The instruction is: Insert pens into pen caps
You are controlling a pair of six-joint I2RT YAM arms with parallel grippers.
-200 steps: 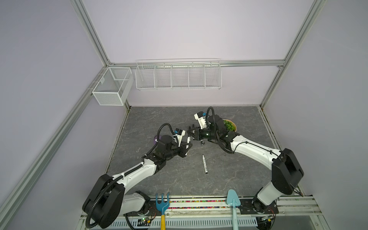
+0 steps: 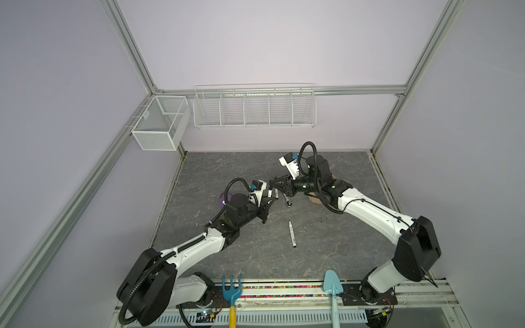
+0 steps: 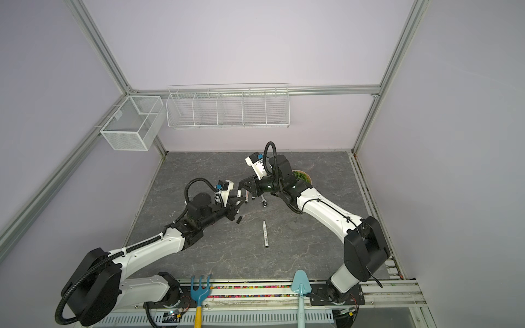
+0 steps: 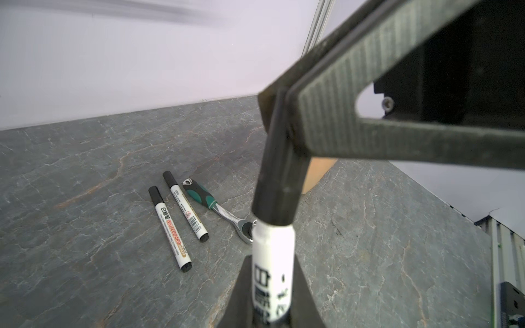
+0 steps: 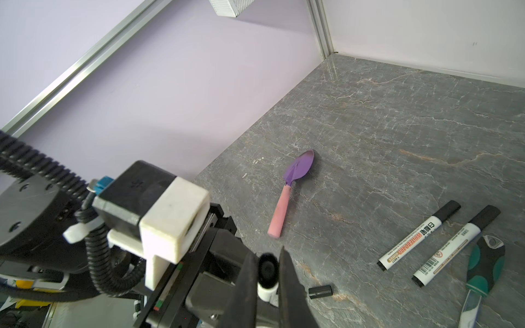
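Near the table's middle, my left gripper (image 2: 265,202) holds an upright white marker (image 4: 272,268), its fingers shut on it. My right gripper (image 2: 275,184) is just above, shut on a black cap (image 4: 279,191), which meets the marker's top in the left wrist view. Whether it is fully seated I cannot tell. Two capped markers (image 5: 410,240) lie side by side behind. A single marker (image 2: 292,234) lies in front, and a small loose black cap (image 5: 320,290) lies on the table below.
A ratchet (image 5: 481,268) lies beside the markers, a purple trowel (image 5: 298,166) on the left, a round bowl (image 3: 306,177) at back right. Wire baskets (image 2: 254,109) hang on the back wall. The table's front is mostly clear.
My right arm has risen and shifted slightly right and back, with its gripper staying close over the marker. My left gripper has moved up slightly.
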